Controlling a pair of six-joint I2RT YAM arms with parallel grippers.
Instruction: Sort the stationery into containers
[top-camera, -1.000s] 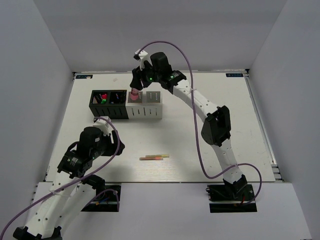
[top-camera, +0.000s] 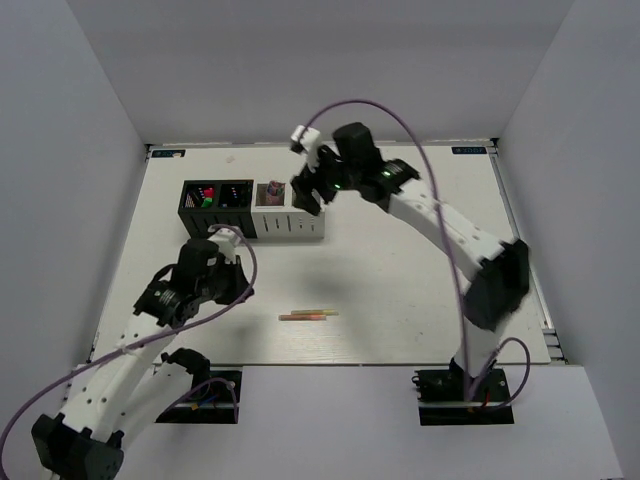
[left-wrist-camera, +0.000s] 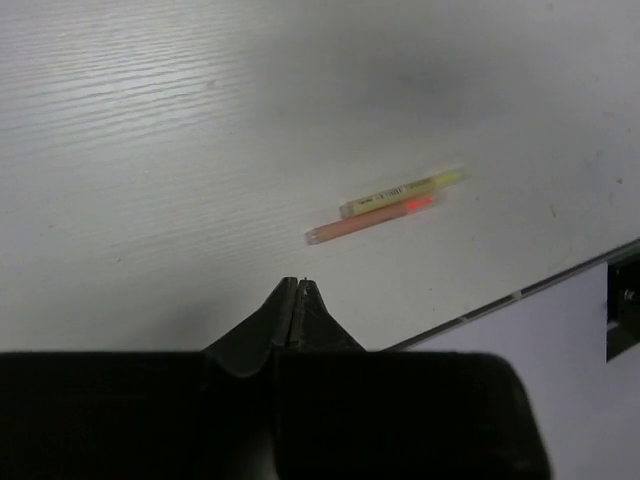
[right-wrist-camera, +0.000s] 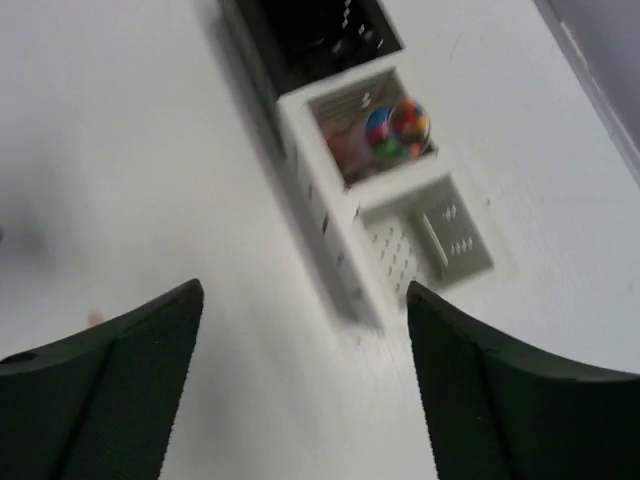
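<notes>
Two highlighter-like pens lie side by side on the white table: a yellow one (left-wrist-camera: 390, 199) and an orange one (left-wrist-camera: 355, 225). In the left wrist view, my left gripper has its fingertips together, nothing between them, above the table just short of the pens. From above, that gripper (top-camera: 249, 292) sits left of them. My right gripper is open and empty, its fingers wide apart, near the white container (top-camera: 289, 227). Colourful items (right-wrist-camera: 396, 130) fill one white compartment; the other looks empty. The right wrist view is blurred.
The black container (top-camera: 217, 222) joins the white one on its left, with red and green items (top-camera: 207, 196) in its left compartment. The table's right side is clear below the right arm. The front edge runs just below the pens.
My right gripper has moved right from above the pink item, which now rests in the white container's left compartment. My left gripper has shifted slightly right and its fingers have come together. The pens are unmoved.
</notes>
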